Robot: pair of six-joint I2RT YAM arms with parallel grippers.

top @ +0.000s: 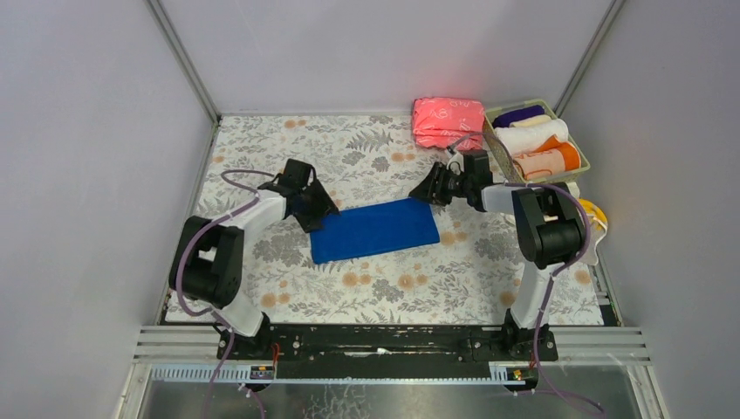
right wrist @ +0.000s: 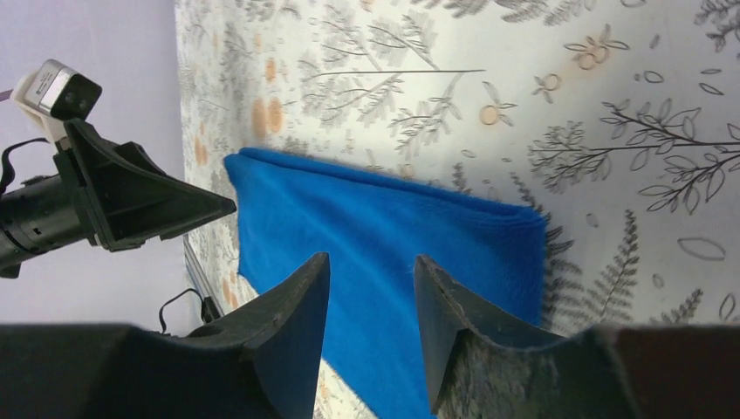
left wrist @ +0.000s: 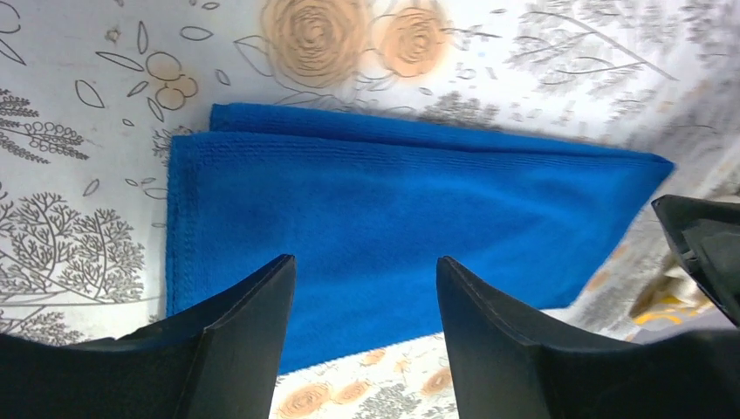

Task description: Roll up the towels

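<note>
A blue towel [top: 375, 229] lies folded flat in a long strip across the middle of the patterned table. My left gripper hangs over its left end with the fingertips apart and nothing visible held between them; in the left wrist view the folded edge runs above the fingers. At the towel's upper right corner is my right gripper, open, with blue cloth below its fingers and nothing held.
Pink folded cloths [top: 447, 118] lie at the back right, beside a basket [top: 491, 118] of rolled towels. A yellow-and-white cloth [top: 595, 216] lies at the right edge. The table's back left is clear.
</note>
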